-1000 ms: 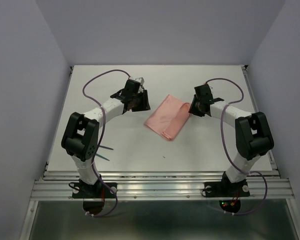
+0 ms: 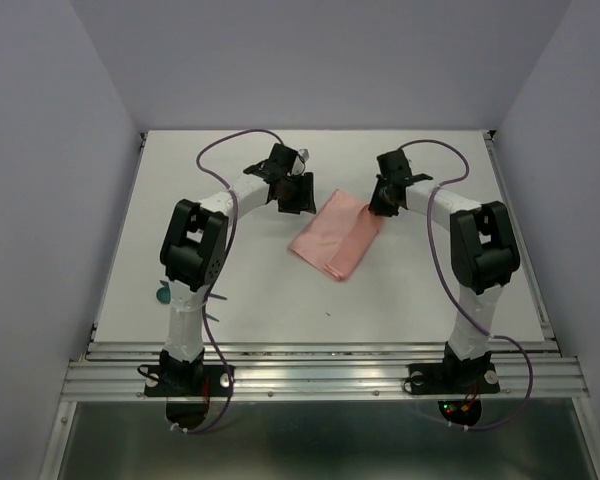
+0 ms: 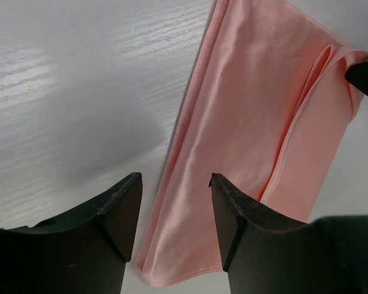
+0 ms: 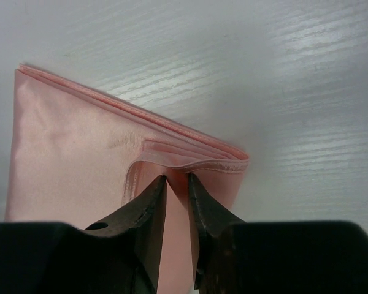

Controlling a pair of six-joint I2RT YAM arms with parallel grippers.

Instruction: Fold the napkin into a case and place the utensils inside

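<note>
The pink napkin (image 2: pixel 330 235) lies folded at the table's centre, a long folded strip along its right side. My left gripper is open above the napkin's left edge, nothing between its fingers. My right gripper is at the napkin's upper right corner, its fingertips close together around the folded top layer (image 4: pixel 190 163); how firmly it holds the cloth I cannot tell. In the top view slim utensils (image 2: pixel 212 318) lie at the lower left, partly hidden by the left arm.
A small teal object (image 2: pixel 163 295) lies beside the left arm on the white table (image 2: pixel 410 300). The table's front middle is mostly clear. Grey walls border the back and sides.
My left gripper has moved rightward toward the napkin. My right gripper has moved slightly up and left onto the napkin's corner.
</note>
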